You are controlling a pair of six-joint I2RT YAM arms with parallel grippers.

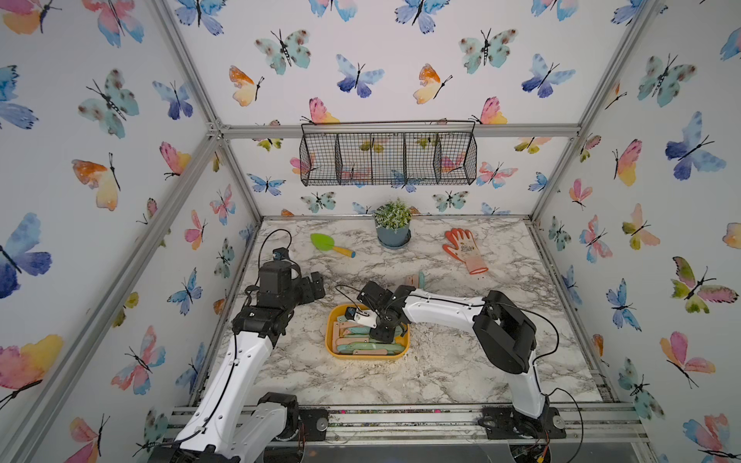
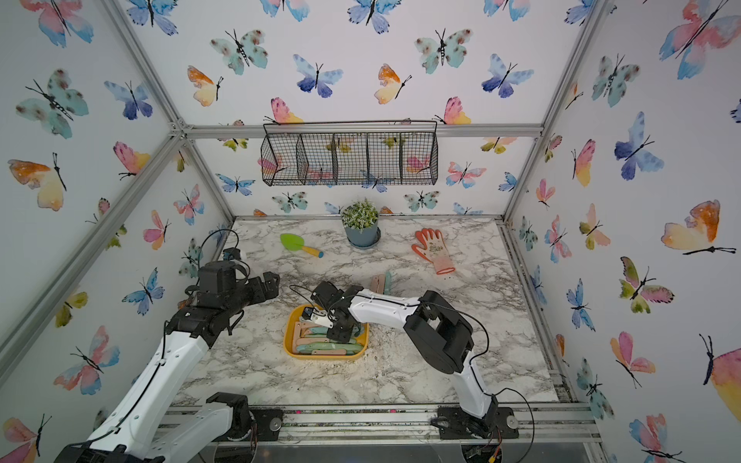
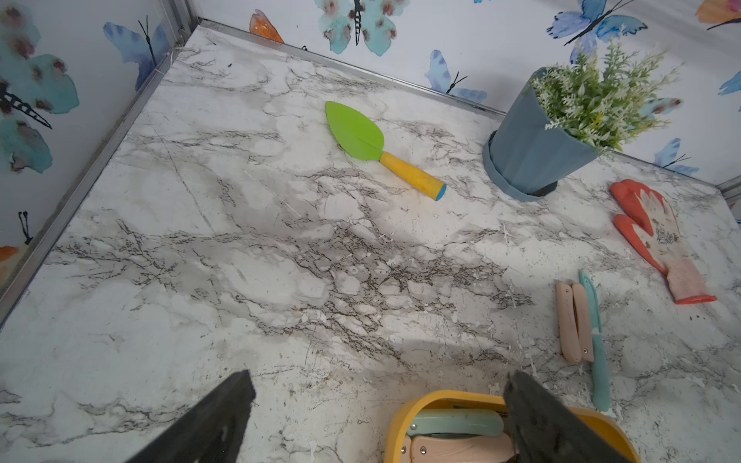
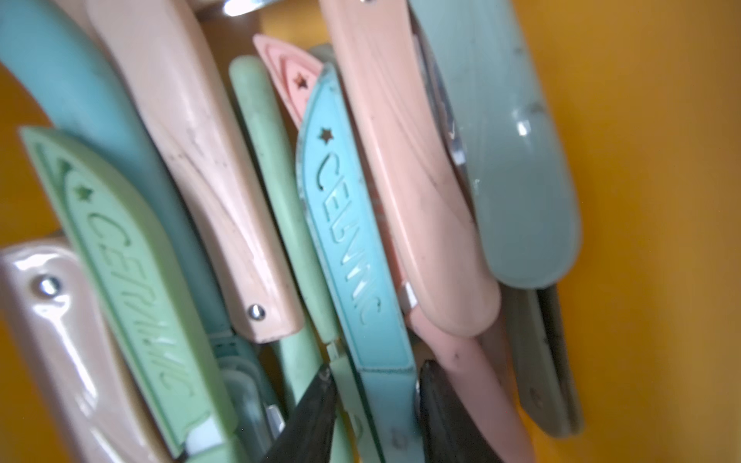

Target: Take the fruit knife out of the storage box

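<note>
The yellow storage box is full of pastel knives. In the right wrist view, a light-blue sheathed knife lies on top in the middle. My right gripper is down in the box, its fingertips either side of that knife's lower part; whether it grips it is unclear. Pink, green and teal knives lie around it. My left gripper is raised left of the box, its fingers blurred in its own view.
Several knives lie on the table behind the box. A trowel, potted plant and glove sit further back. A wire basket hangs on the back wall. The left table area is clear.
</note>
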